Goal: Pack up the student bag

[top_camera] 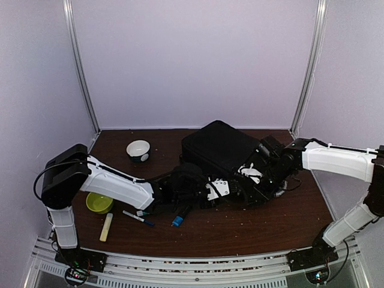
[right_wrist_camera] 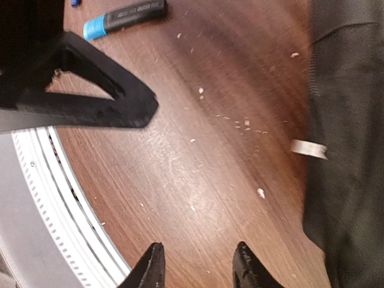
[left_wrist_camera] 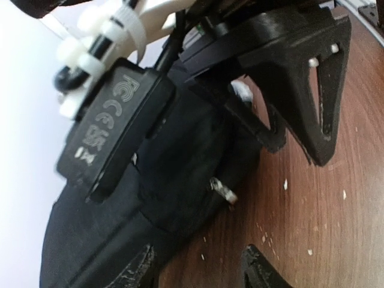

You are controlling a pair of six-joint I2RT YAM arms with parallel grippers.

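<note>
The black bag (top_camera: 217, 144) lies at the back centre of the table, filling much of the left wrist view (left_wrist_camera: 180, 204). My left gripper is at the bag's front edge, fingers apart, nothing seen between them. My right gripper is close by at that same edge, also with fingers apart over bare wood; the two grippers nearly meet in the top view. In front lie a blue-capped marker (top_camera: 177, 221), a thin pen (top_camera: 137, 218) and a yellow stick (top_camera: 105, 227). A teal glue stick is mostly hidden by the left arm.
A white bowl (top_camera: 138, 150) stands at the back left and a green bowl (top_camera: 99, 203) at the front left. The front right of the wooden table (top_camera: 276, 228) is clear.
</note>
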